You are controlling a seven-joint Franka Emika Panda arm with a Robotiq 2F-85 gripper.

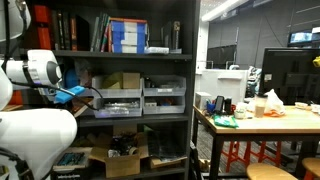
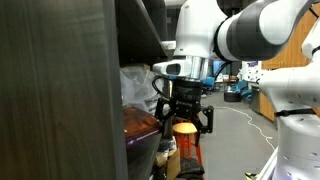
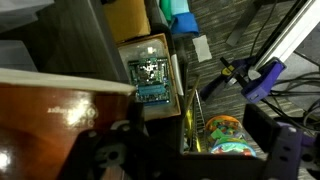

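My gripper points down in the wrist view, its dark fingers apart at the lower edge, with nothing held between them. Below it lie a box with a green circuit board and a colourful round container. A brown glossy surface fills the lower left, close beside the gripper. In exterior view 1 the white arm is at the far left in front of the shelf; its fingertips are hard to make out there. Exterior view 2 shows the arm's wrist beside the shelf's side panel.
The dark shelf carries books, clear plastic bins and, lower down, a cardboard box. To the right stands a wooden table with several items. In the wrist view, cables and a purple-handled tool lie at the right.
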